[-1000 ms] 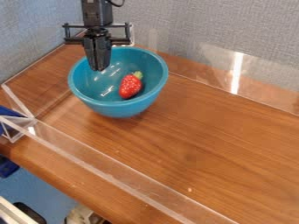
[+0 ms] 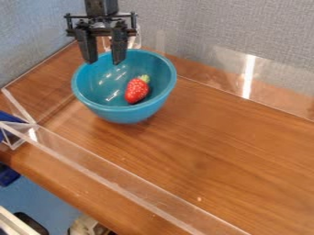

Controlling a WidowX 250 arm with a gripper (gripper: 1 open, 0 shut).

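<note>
A teal bowl (image 2: 123, 108) sits on the wooden table toward the back left. Inside it, right of centre, lies a red strawberry (image 2: 138, 90). My gripper (image 2: 103, 58) hangs over the rear left rim of the bowl, fingers pointing down and spread open, holding nothing.
The wooden table (image 2: 227, 156) is bare to the right and front. A textured wall with clear panels runs along the back. At the left edge are a blue object with white straps (image 2: 13, 128) and clutter below the table.
My gripper's fingers have spread apart from their narrower stance, and it sits slightly higher. The bowl and strawberry have not moved.
</note>
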